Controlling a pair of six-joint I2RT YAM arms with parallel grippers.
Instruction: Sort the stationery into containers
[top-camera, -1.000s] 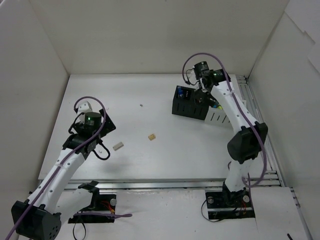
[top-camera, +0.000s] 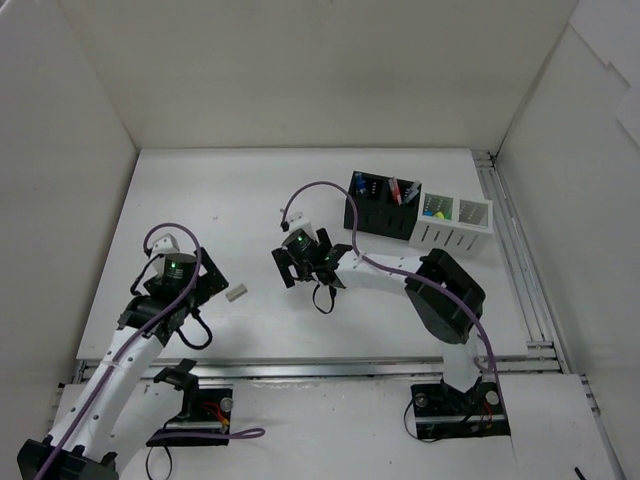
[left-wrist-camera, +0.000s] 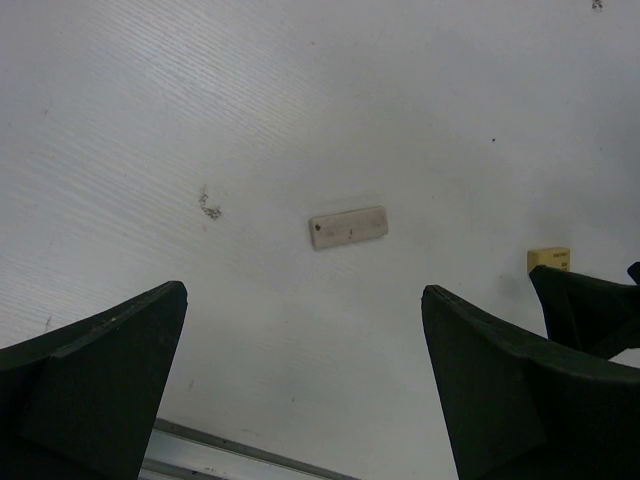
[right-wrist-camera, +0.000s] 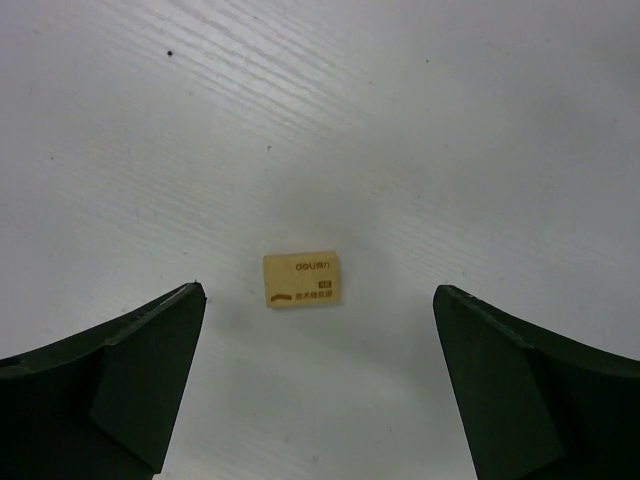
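A pale grey-beige eraser (top-camera: 236, 292) lies on the table just right of my left gripper (top-camera: 215, 278). In the left wrist view this eraser (left-wrist-camera: 348, 228) shows ahead of the open, empty fingers. A small tan block with printing (right-wrist-camera: 302, 279) lies between the spread fingers of my right gripper in the right wrist view, untouched. That gripper hides the block in the top view. The black container (top-camera: 379, 219) at the back right holds blue, red and grey items. Joined to its right side, a white container (top-camera: 447, 237) has yellow-green things inside.
A metal rail (top-camera: 320, 369) runs along the table's front edge, another along the right. The back left of the tabletop (top-camera: 220, 190) is clear. The two grippers stand apart, with the eraser between them.
My right arm has swung left and forward from the containers to over the tan block, which it now covers in the top view. The left arm has shifted slightly left and down.
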